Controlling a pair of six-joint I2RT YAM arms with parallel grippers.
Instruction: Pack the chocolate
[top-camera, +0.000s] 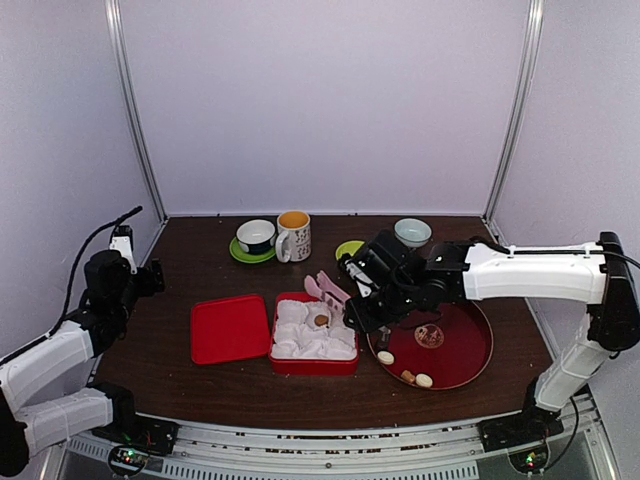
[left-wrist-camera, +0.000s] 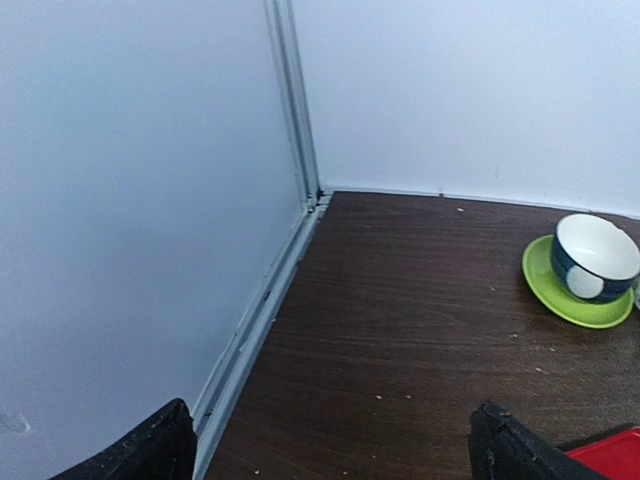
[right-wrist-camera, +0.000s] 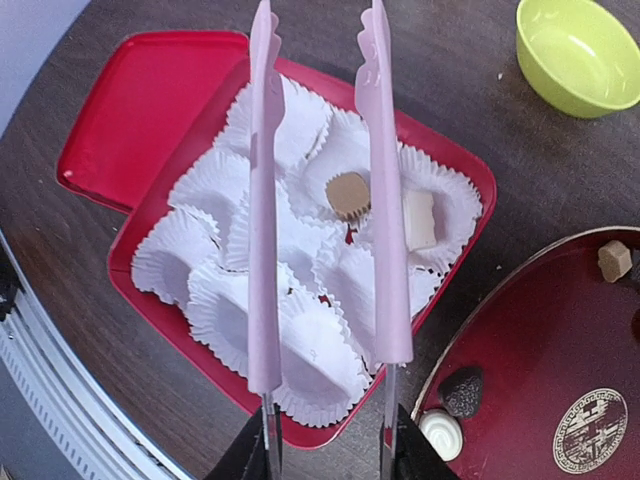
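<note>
The red box (top-camera: 314, 366) holds white paper cups; in the right wrist view a brown chocolate (right-wrist-camera: 347, 193) and a cream one (right-wrist-camera: 421, 220) sit in cups at its upper right. My right gripper is shut on pink tongs (right-wrist-camera: 264, 230), whose two arms are apart above the box with nothing visible gripped between them. The red round tray (top-camera: 460, 350) holds several chocolates, including a dark one (right-wrist-camera: 461, 391) and a white one (right-wrist-camera: 440, 433). My left gripper is open at the left side, empty. The red lid (top-camera: 228, 329) lies left of the box.
A yellow-green bowl (right-wrist-camera: 570, 65), a mug (top-camera: 297, 242), a bowl on a green plate (top-camera: 250, 254) and a pale bowl (top-camera: 413, 233) stand along the back. The left part of the table is clear.
</note>
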